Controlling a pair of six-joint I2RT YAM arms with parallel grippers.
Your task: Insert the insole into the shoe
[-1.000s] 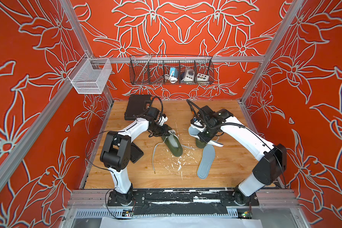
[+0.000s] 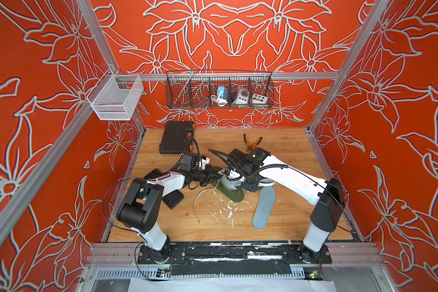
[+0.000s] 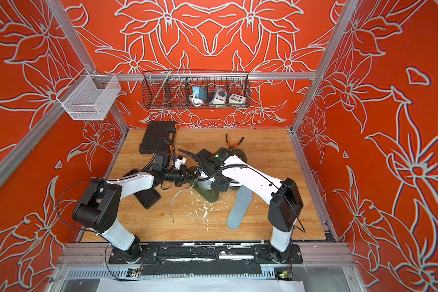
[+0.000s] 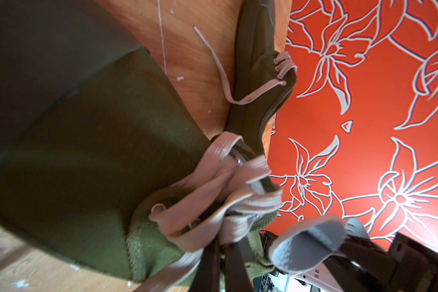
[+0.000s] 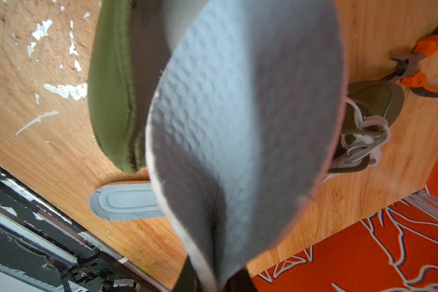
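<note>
An olive shoe (image 2: 234, 193) lies mid-table, loose white laces at its front. My left gripper is shut at those laces (image 4: 214, 185); whether anything is between its fingers is hard to tell. My right gripper is shut on a pale grey dimpled insole (image 5: 243, 112), folded lengthwise and held over the shoe's opening beside its olive side (image 5: 112, 82). A second insole (image 2: 263, 206) lies flat at front right. A second laced shoe (image 5: 365, 126) is partly hidden behind the held insole.
Orange pliers (image 3: 234, 143) and a black case (image 3: 156, 137) lie at the back. Black items (image 2: 172, 198) lie at left. Wire baskets (image 2: 219, 90) hang on the walls. The front-left table is mostly clear apart from a loose lace and white flakes.
My right gripper has moved left with the insole, from above the other shoe to over the middle one. The left gripper and shoe have shifted slightly toward the front.
</note>
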